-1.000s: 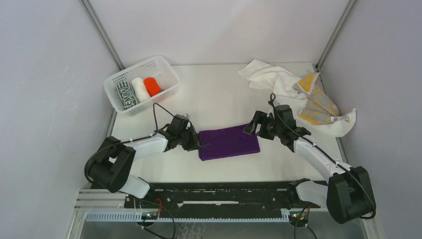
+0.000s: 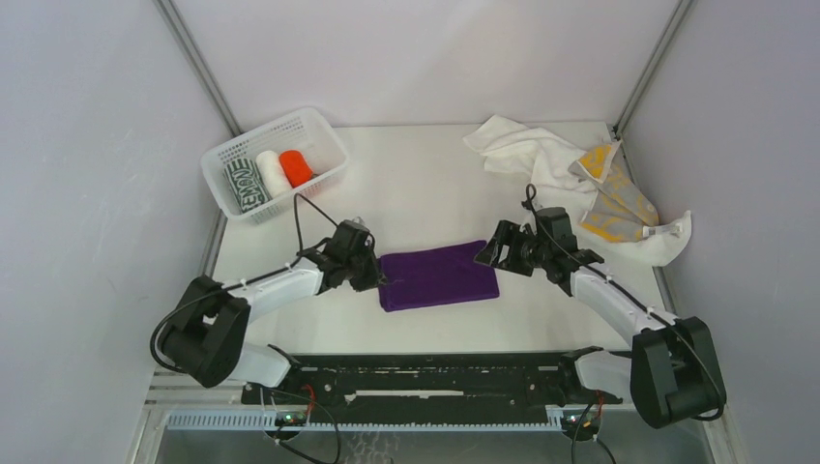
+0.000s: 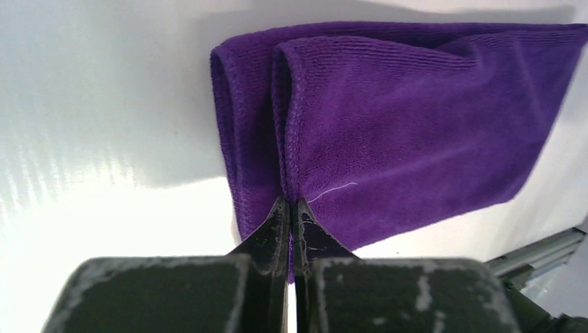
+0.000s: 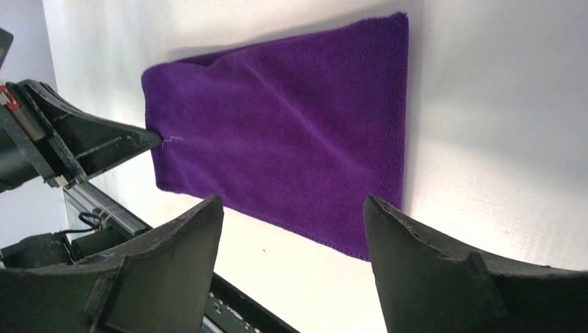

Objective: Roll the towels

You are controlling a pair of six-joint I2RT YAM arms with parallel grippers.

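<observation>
A folded purple towel (image 2: 440, 278) lies flat in the middle of the table, its long side running left to right. My left gripper is shut on the towel's upper layer, pinching its folded edge near the left end; a lower layer (image 3: 243, 132) extends a little further left. Over the towel's right end hangs my right gripper, open, with its fingers (image 4: 191, 239) wide apart and no cloth between them. In the right wrist view the purple towel (image 4: 298, 125) shows whole, including its straight right edge.
At the back left stands a white basket (image 2: 334, 145) holding several rolled towels, among them an orange roll (image 2: 296, 167). White towels (image 2: 527, 150) and a grey-yellow towel (image 2: 624, 203) lie heaped at the back right. The table between is clear.
My right gripper has moved only a little and stays over the towel's right end.
</observation>
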